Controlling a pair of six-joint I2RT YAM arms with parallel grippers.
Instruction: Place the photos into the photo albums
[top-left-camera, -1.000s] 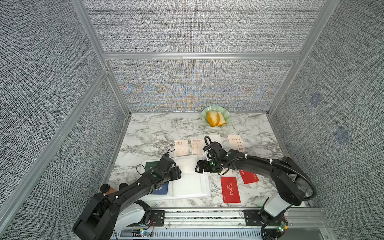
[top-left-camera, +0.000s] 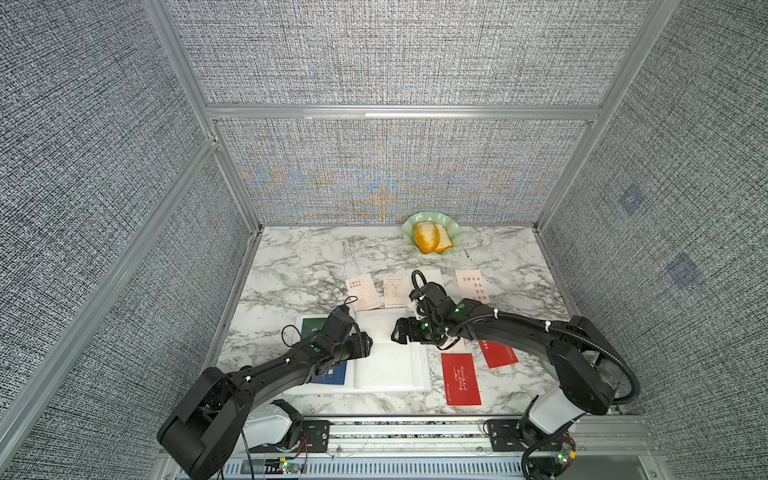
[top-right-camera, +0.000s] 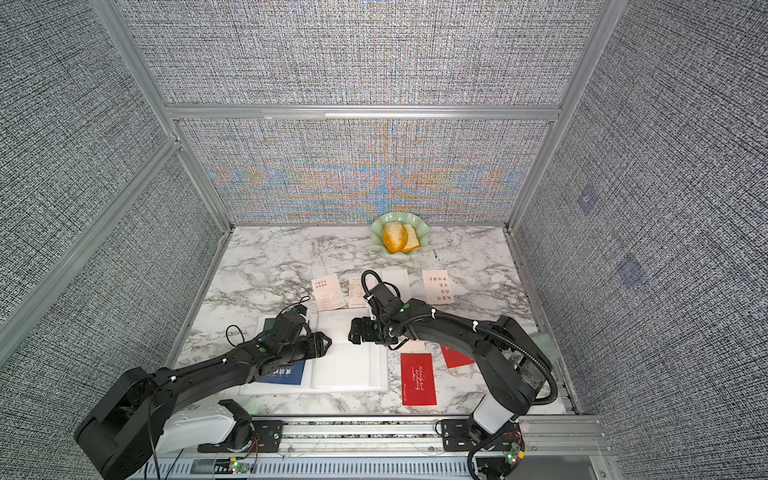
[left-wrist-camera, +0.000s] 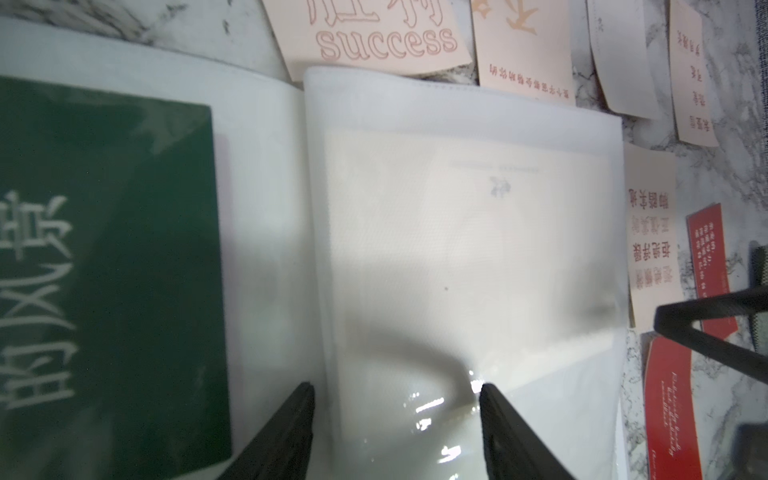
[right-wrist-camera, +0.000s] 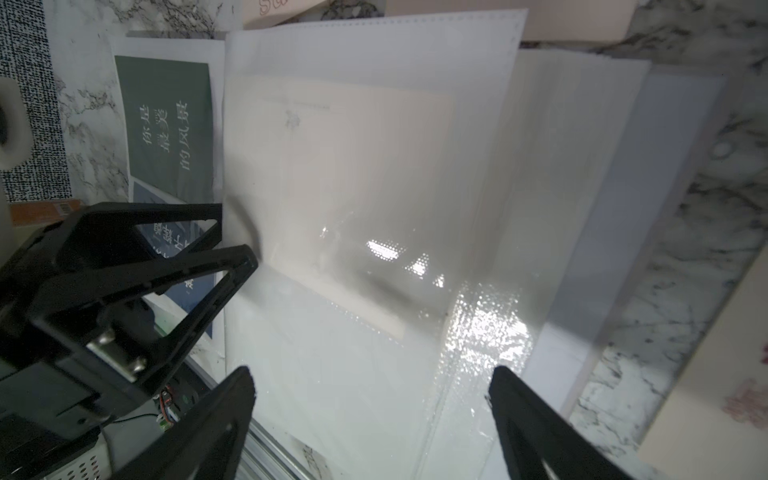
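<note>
The open photo album (top-left-camera: 385, 376) lies at the front middle, its left page holding a green card (left-wrist-camera: 104, 280) and a blue card (top-right-camera: 285, 374). A cream card shows through the clear sleeve (left-wrist-camera: 464, 224) on the right page. My left gripper is over that sleeve's lower part, fingers apart, nothing clearly between them. My right gripper stands open above the right side of the album. Loose photo cards lie behind it, among them a pink card (top-left-camera: 361, 292), and to the right, including a red card (top-left-camera: 461, 379).
A green bowl of bread (top-left-camera: 432, 232) stands at the back. The back left of the marble table (top-left-camera: 292, 256) is mostly clear. Both arms are close together over the album.
My left gripper has moved slightly right. The album has shifted a little right, and the pink card behind it now lies more askew. My right gripper has barely moved.
</note>
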